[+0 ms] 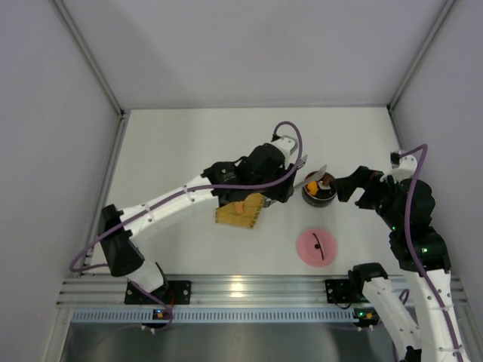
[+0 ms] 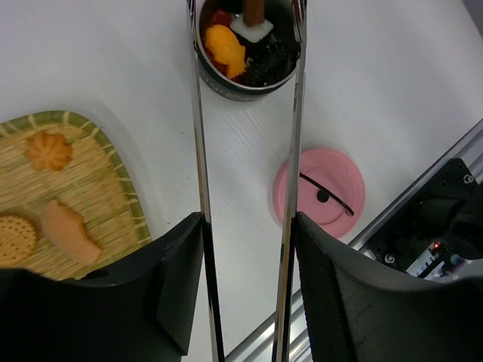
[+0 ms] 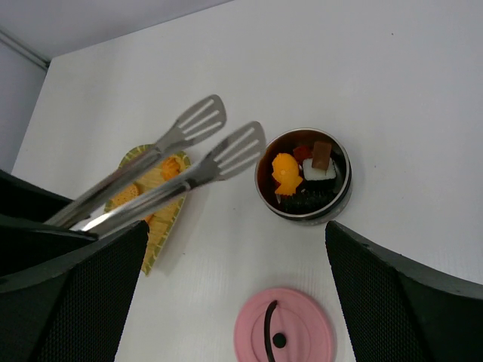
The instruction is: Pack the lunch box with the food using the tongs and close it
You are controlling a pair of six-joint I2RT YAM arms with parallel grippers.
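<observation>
In the left wrist view my left gripper bears with its fingers on the two arms of metal tongs, which stand spread. The right wrist view shows the tong tips apart and empty, left of the black round lunch box. Inside the box lie an orange fish-shaped piece, a brown block on a white piece, a bit of red and dark filling. On the box's right, my right gripper is open, nothing between its fingers. The pink lid lies apart on the table.
A woven tray left of the box holds a flower-shaped piece, a sausage-like piece and a round biscuit. The back of the white table is clear.
</observation>
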